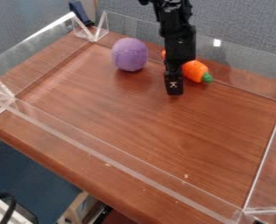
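My black gripper (174,83) hangs low over the wooden surface, its fingertips at or close to the board just in front of an orange toy carrot (194,70) with a green top, which it partly hides. Whether the fingers are open or shut is unclear from this angle. A purple ball (130,54) rests to the left of the gripper, apart from it.
Clear plastic walls edge the wooden board (128,140), with corner pieces at back left and front right. The front and middle of the board are clear.
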